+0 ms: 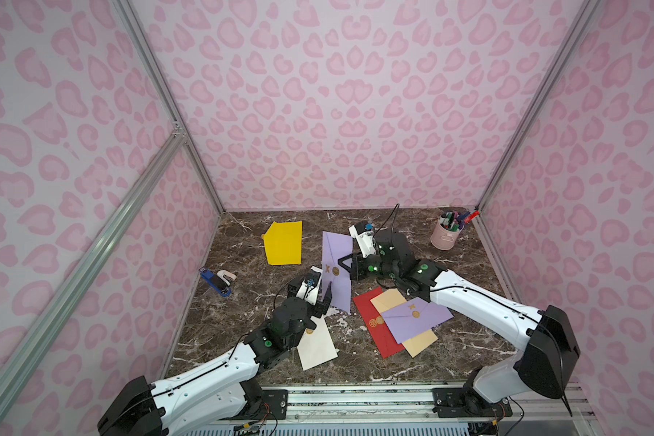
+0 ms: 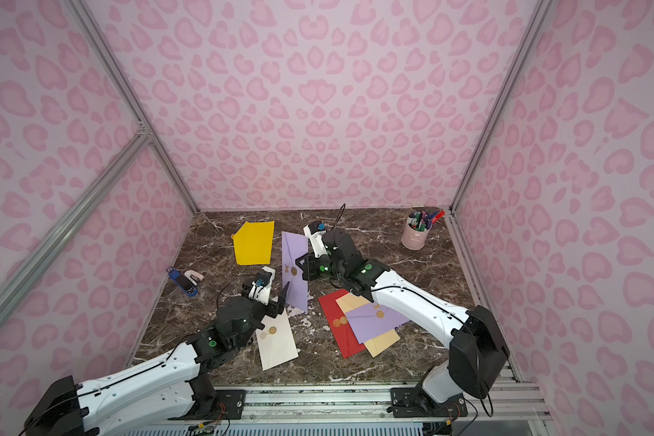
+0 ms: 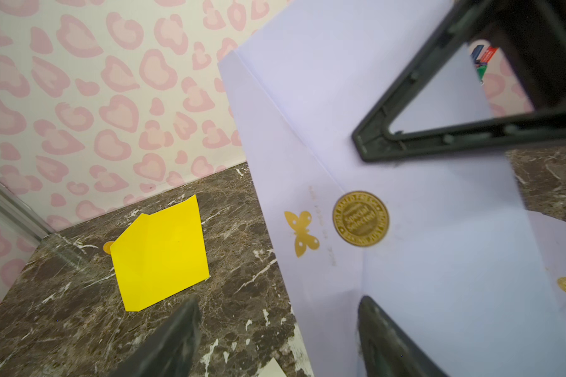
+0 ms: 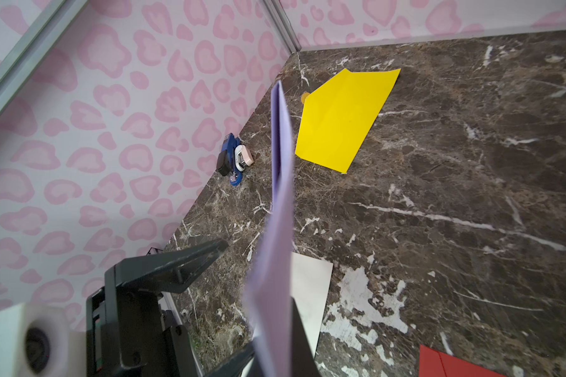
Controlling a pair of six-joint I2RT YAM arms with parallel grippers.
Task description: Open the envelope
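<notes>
A lavender envelope (image 1: 337, 250) stands raised and nearly vertical. In the left wrist view its flap lies flat, with a round gold seal (image 3: 361, 218) and a gold butterfly beside the seam. My right gripper (image 1: 351, 266) is shut on the envelope's right part; in the left wrist view its dark finger (image 3: 383, 141) crosses the front. Close by the lower left edge, my left gripper (image 1: 325, 299) is part open. Its blurred fingers (image 3: 390, 345) stand either side of that edge, and whether they touch the paper cannot be told. From the right wrist view the envelope (image 4: 281, 188) appears edge-on, thin and slightly bent.
Flat on the table are a yellow envelope (image 1: 283, 243), a white one (image 1: 318, 348) below the left gripper, and a red (image 1: 376, 327), tan and second lavender (image 1: 421, 323) pile at right. A blue stapler (image 1: 214, 281) lies left; a pink pen cup (image 1: 444, 236) stands back right.
</notes>
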